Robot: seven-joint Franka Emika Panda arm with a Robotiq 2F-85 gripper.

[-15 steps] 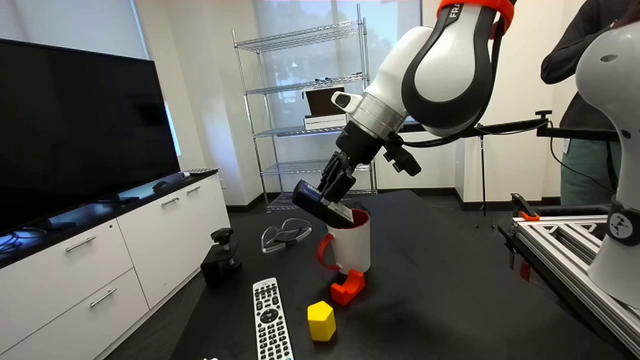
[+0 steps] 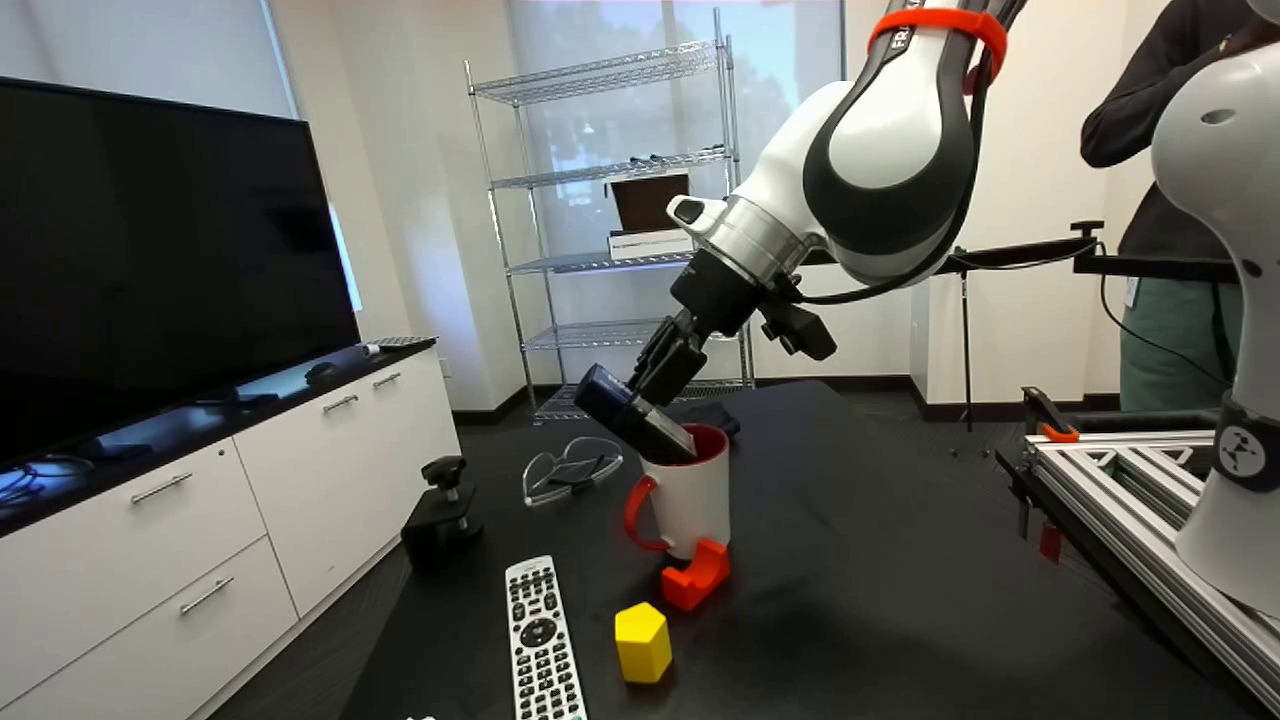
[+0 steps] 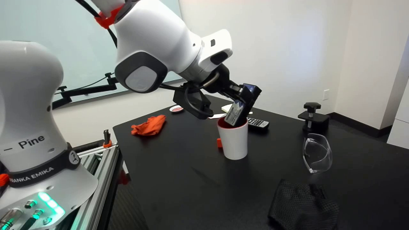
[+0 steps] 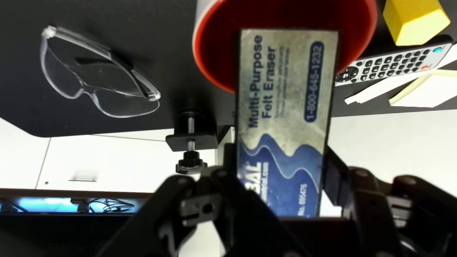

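My gripper is shut on a felt eraser [image 4: 282, 98] with a blue and silver label. The eraser slants down, and its lower end is inside the mouth of a white mug [image 3: 234, 142] with a red interior. In exterior view 1 the mug's red handle [image 2: 636, 516] faces left, and the eraser [image 2: 630, 414] rests across or just above the rim; whether it touches the mug's inner wall is hidden. The mug stands upright on the black table, with a red block [image 2: 696, 575] close in front of it.
A yellow block [image 2: 643, 643] and a remote [image 2: 542, 636] lie in front of the mug. Clear glasses [image 3: 317, 153], a black clamp [image 3: 315, 118] and black mesh cloth [image 3: 303, 207] are around it. Orange cloth [image 3: 148, 126] lies across the table. The table's right side in exterior view 1 is bare.
In exterior view 1 the mug has shifted slightly left and toward the camera, now close against the red block. The gripper and eraser have moved slightly left and lower with it.
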